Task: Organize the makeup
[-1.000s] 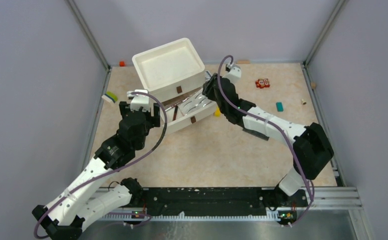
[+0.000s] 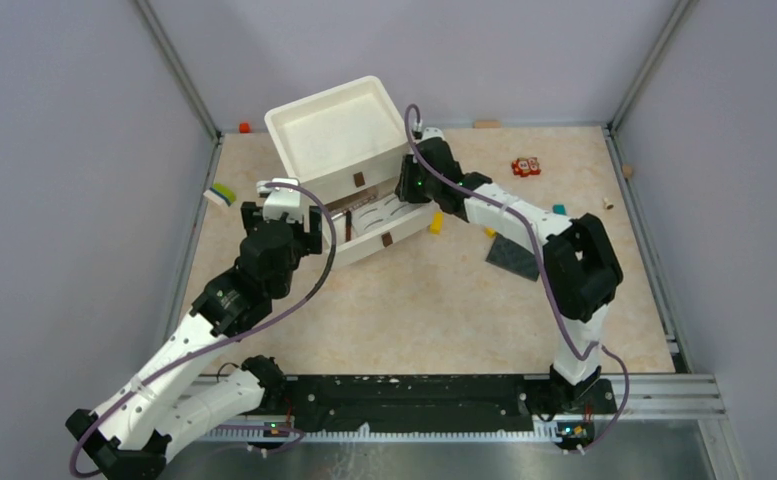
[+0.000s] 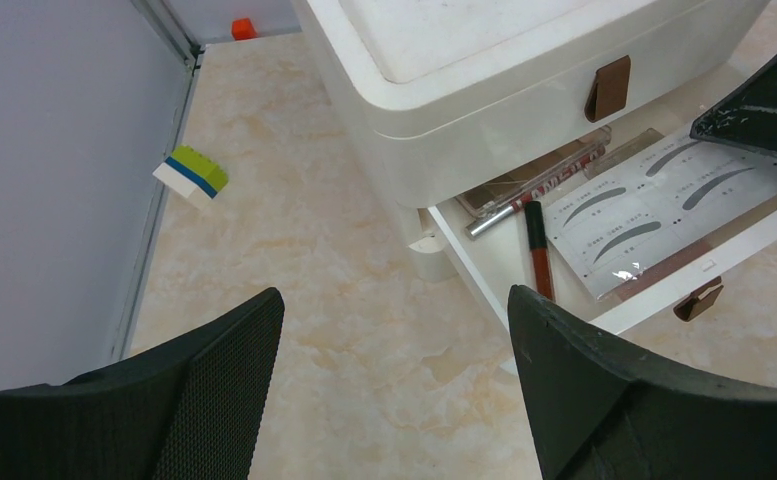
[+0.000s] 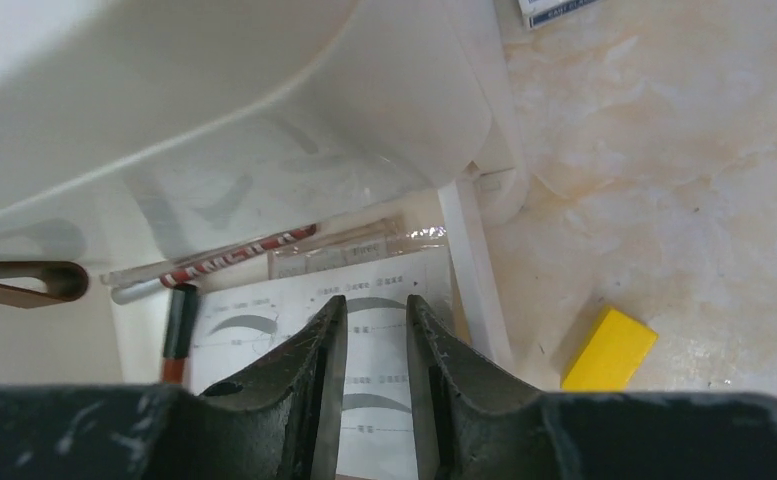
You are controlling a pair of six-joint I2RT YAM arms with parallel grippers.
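Note:
The white two-level organizer [image 2: 337, 130] has its lower drawer [image 3: 475, 268] pulled out, holding a clear eyebrow stencil sheet [image 3: 614, 215], a dark red-brown tube [image 3: 538, 250], a slim printed pen [image 4: 224, 258] and small clear packets [image 4: 329, 255]. My right gripper is over the drawer's right end at the stencil sheet, fingers part open with a narrow gap; whether they touch the sheet is unclear. My left gripper hangs open left of the drawer's front, nothing between its fingers.
A yellow block [image 4: 607, 348], dark pad [image 2: 512, 256], red item [image 2: 526, 166] and teal piece [image 2: 559, 210] lie right of the organizer. A green-and-white sponge [image 3: 191, 175] lies left. The front of the table is clear.
My right arm has swung left over the past second, bringing its gripper down over the drawer's right end. The left arm has stayed still.

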